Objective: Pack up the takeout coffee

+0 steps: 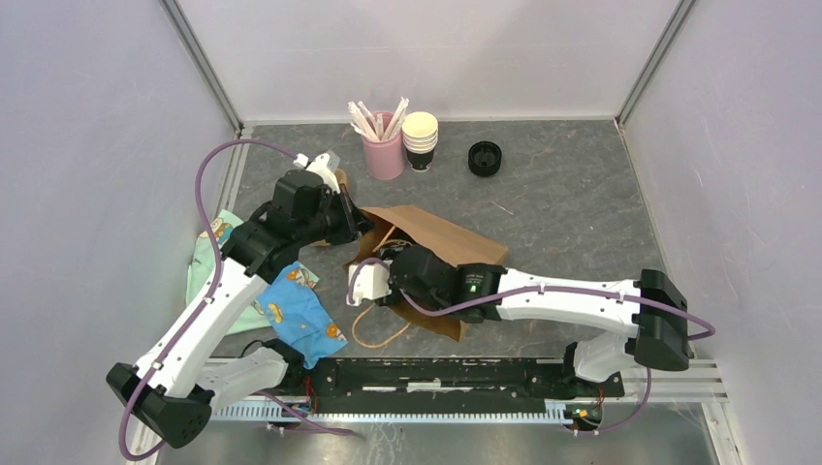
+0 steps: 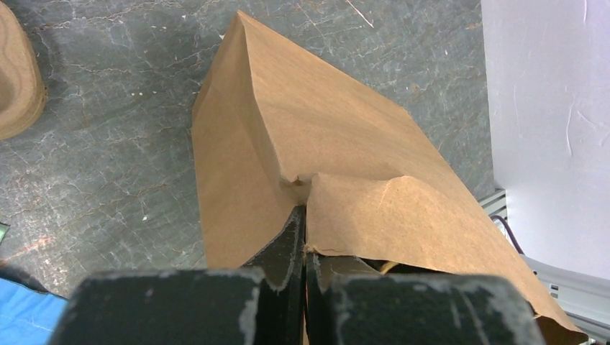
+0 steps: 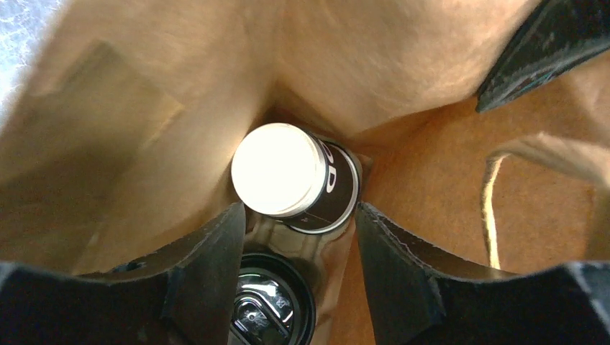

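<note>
A brown paper bag lies open mid-table. My left gripper is shut at the edge of its upper flap; whether paper is between the fingers is hard to tell. My right gripper is inside the bag with fingers apart and nothing between them, just short of a white-topped cup; below that sits a black-lidded cup. A bag handle hangs out toward the front.
At the back stand a pink holder with straws, stacked cups and a loose black lid. Blue cloth lies front left; the right side is clear.
</note>
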